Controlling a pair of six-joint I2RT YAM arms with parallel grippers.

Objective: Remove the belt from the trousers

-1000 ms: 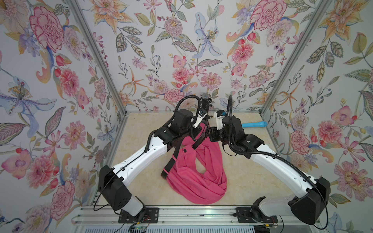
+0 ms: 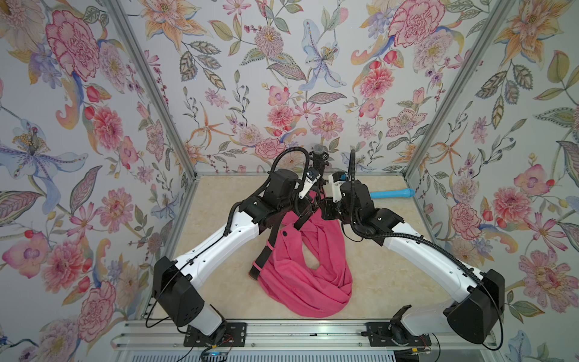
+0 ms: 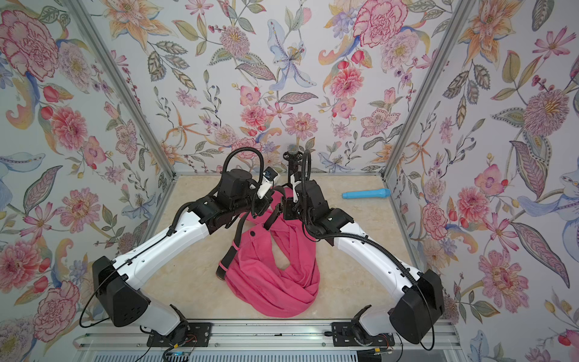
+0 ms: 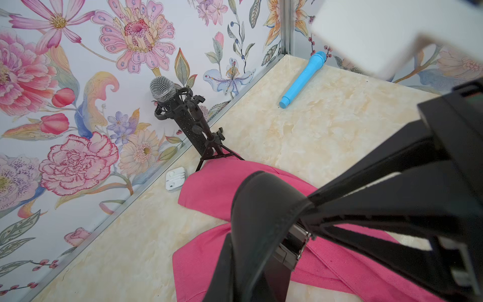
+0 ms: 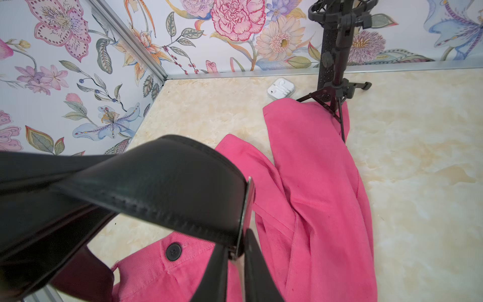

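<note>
The pink trousers [image 2: 307, 283] lie bunched on the table, a dark button [image 5: 173, 251] showing at the waistband. Part of the black belt [image 2: 264, 258] still runs through loops along their left side. Its raised end is bent into a loop of black strap [image 4: 256, 216] with a metal buckle [image 4: 293, 245]. My left gripper appears shut on this strap, its tips mostly covered by the leather. From the other side, my right gripper reaches the buckle end, its fingers [image 5: 213, 274] slightly parted around the buckle's lower edge. Whether they touch it is unclear.
A small microphone on a tripod [image 4: 193, 118] stands at the back, its legs against the trousers. Close by lies a white earphone case [image 5: 280, 88]. A blue cylinder [image 3: 365, 193] rests at back right. The left side of the table is clear.
My right gripper has shifted slightly left, towards the left gripper and the raised belt end. The left arm and the trousers look nearly unchanged.
</note>
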